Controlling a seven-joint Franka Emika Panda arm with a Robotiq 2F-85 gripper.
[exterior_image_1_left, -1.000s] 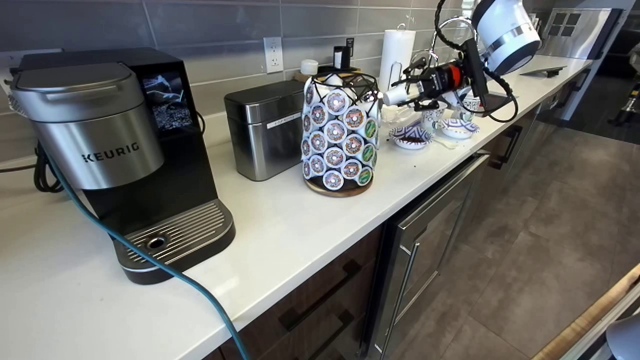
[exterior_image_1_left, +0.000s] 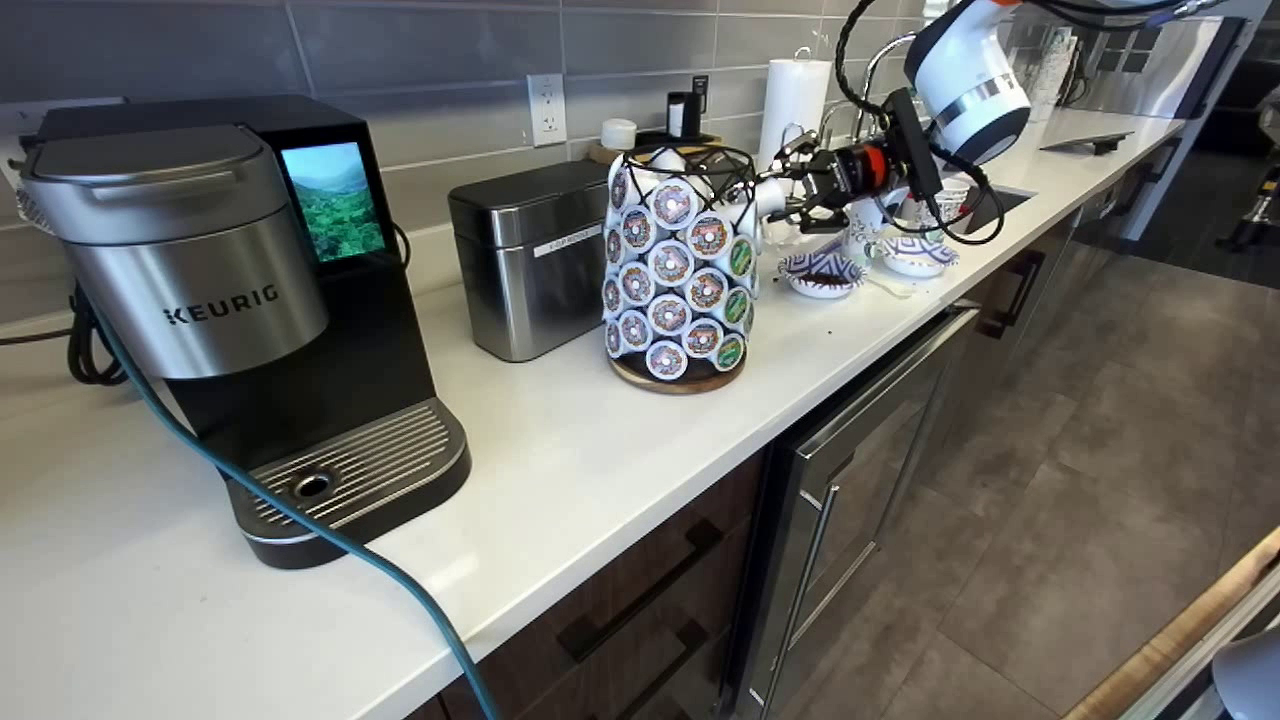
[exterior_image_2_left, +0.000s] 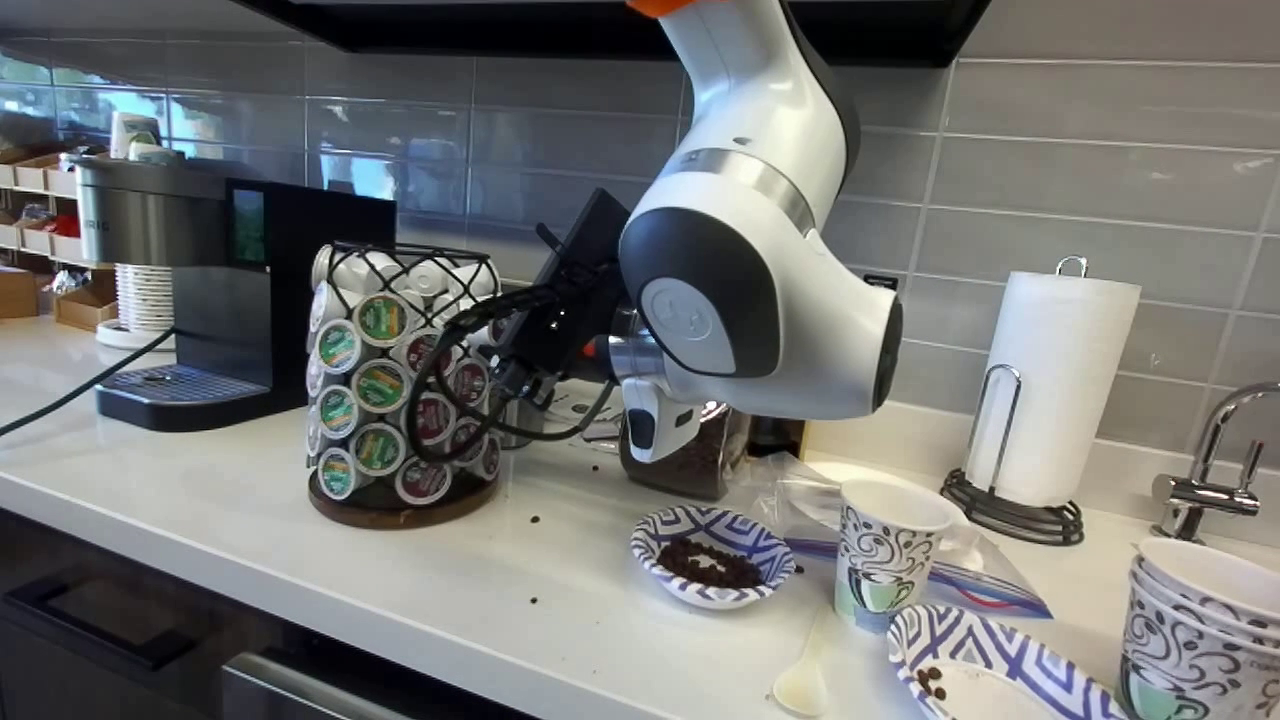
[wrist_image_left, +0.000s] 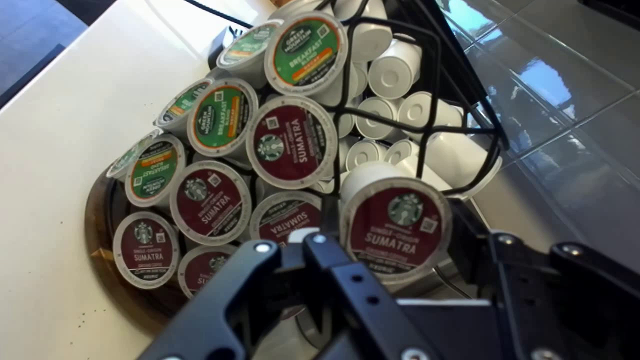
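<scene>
In the wrist view my gripper is shut on a Starbucks Sumatra coffee pod (wrist_image_left: 400, 225), one finger on each side, its maroon lid facing the camera. The held pod is at the upper side of a wire pod rack (wrist_image_left: 427, 129), overlapping it in view; whether they touch I cannot tell. More maroon Sumatra pods (wrist_image_left: 210, 203) and green Breakfast Blend pods (wrist_image_left: 222, 117) fill the slots. Loose white pods (wrist_image_left: 393, 72) lie inside the rack. From the side, the rack (exterior_image_1_left: 678, 372) stands on a round wooden base, with my gripper (exterior_image_1_left: 774, 197) at its right, high up.
A Keurig coffee maker (exterior_image_1_left: 192, 258) and a steel box (exterior_image_1_left: 534, 264) stand to the rack's left. A bowl of coffee grounds or beans (exterior_image_2_left: 714, 558), paper cups (exterior_image_2_left: 894, 540) and a paper towel roll (exterior_image_2_left: 1062, 384) occupy the other side. Counter in front is mostly clear.
My arm has moved left, bringing the gripper and its pod closer to the rack. The coffee maker's screen picture has changed; the rack has stayed put.
</scene>
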